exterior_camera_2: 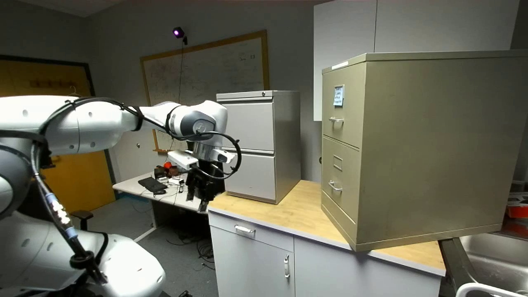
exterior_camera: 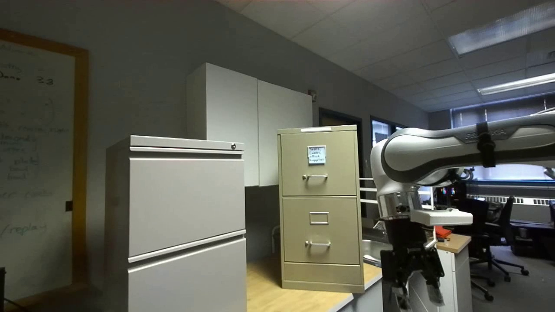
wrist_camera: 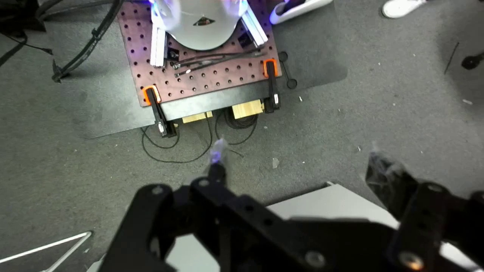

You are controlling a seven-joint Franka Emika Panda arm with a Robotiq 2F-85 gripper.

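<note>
In exterior view 1 my gripper [exterior_camera: 419, 297] hangs pointing down, to the right of the beige filing cabinet [exterior_camera: 321, 234]. Its two fingers stand well apart, so it is open. Bare floor shows between the fingertips in the wrist view, where the gripper holds nothing. Both drawers of the beige cabinet are closed, each with a metal handle; a paper label [exterior_camera: 317, 155] sits on the upper one. From the second exterior side, the gripper [exterior_camera_2: 203, 203] is in front of the closed light grey cabinet [exterior_camera_2: 247, 173], near the counter's left end.
Both cabinets stand on a wood-topped counter [exterior_camera_2: 307, 208]; its base has a drawer handle [exterior_camera_2: 245, 229] and a door handle [exterior_camera_2: 287, 265]. A sink [exterior_camera_2: 490, 262] lies at the right. Below the wrist view are a perforated mounting plate [wrist_camera: 195, 84], cables and open grey floor [wrist_camera: 317, 136].
</note>
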